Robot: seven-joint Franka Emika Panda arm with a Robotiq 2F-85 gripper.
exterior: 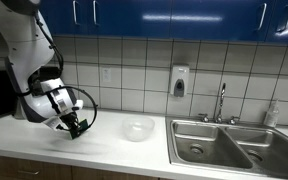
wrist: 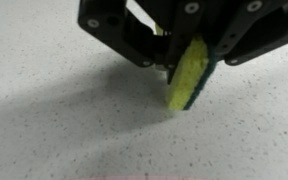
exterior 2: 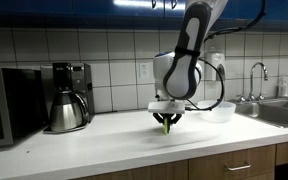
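Observation:
A yellow sponge with a dark green scouring side (wrist: 189, 78) stands on edge between the black fingers in the wrist view. My gripper is shut on it, and its lower end reaches down close to the speckled white counter (wrist: 74, 120); whether it touches cannot be told. In the second exterior view the gripper (exterior 2: 167, 122) points downward just over the counter, with a small bit of the yellow sponge (exterior 2: 166, 127) showing. From the first exterior view, the gripper (exterior: 76, 129) is low over the left part of the counter and the sponge is hard to make out.
A white bowl (exterior: 139, 128) stands on the counter right of the gripper, with a double steel sink (exterior: 220, 158) beyond it. A coffee maker (exterior 2: 68, 98) and a microwave (exterior 2: 11, 108) stand at the left in the second exterior view. Bare counter lies between them and the gripper.

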